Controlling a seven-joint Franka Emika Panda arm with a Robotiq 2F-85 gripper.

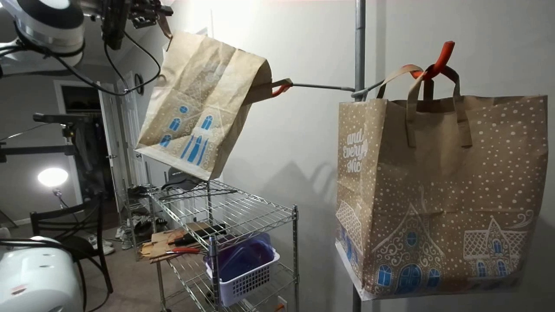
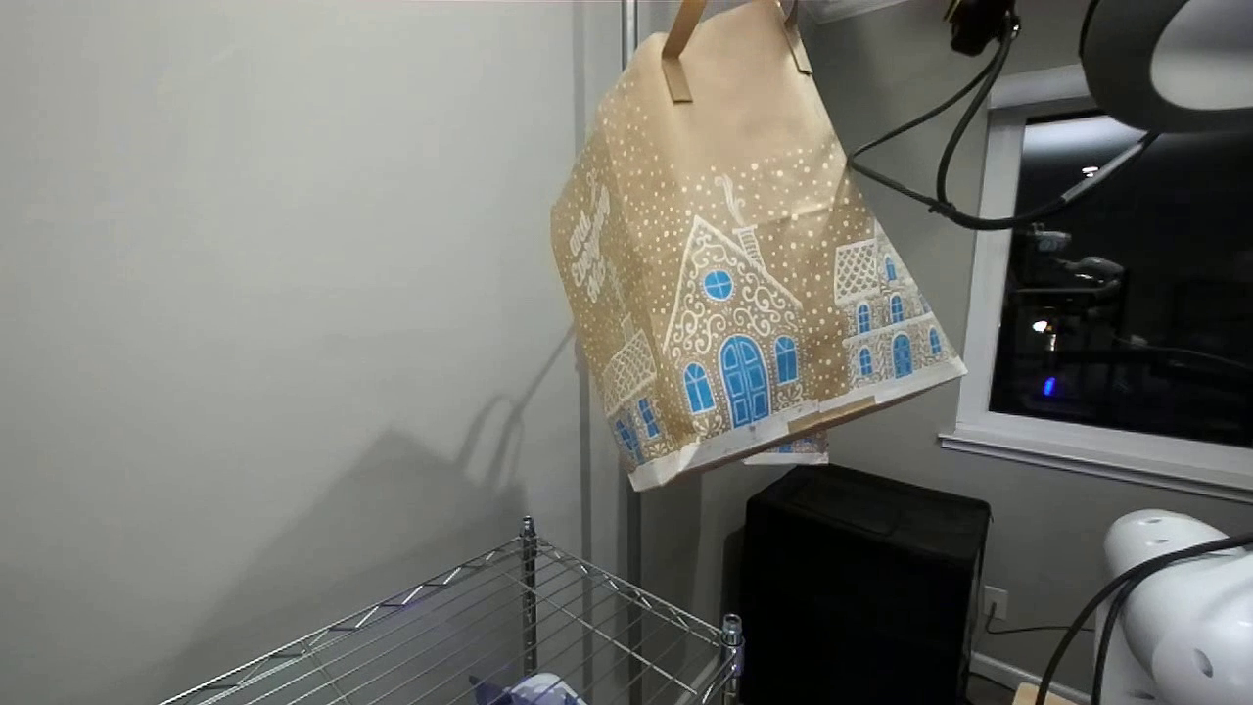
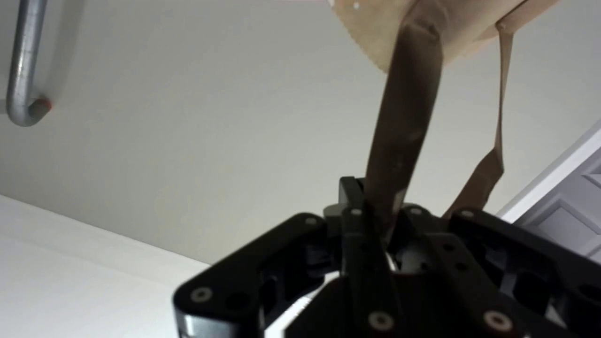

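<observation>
A brown paper bag with white and blue house prints (image 1: 200,99) hangs tilted in the air in exterior view 1. My gripper (image 1: 166,11) is at its upper left corner, with a strip of the bag's handle running down from the fingers. In the wrist view the fingers are closed on that flat brown handle (image 3: 403,112), which leads up to the bag. A second strap (image 3: 498,107) hangs to the right. At the bag's right side, a brown strap (image 1: 281,82) lies at the red-tipped hook (image 1: 282,90); whether it is still looped there I cannot tell.
Another printed bag (image 1: 447,192) hangs by its handles on a red hook (image 1: 443,60) of the grey pole (image 1: 360,47). Below the tilted bag stands a wire shelf (image 1: 255,208) with a purple and white basket (image 1: 247,281). A black box (image 2: 863,564) stands near the window.
</observation>
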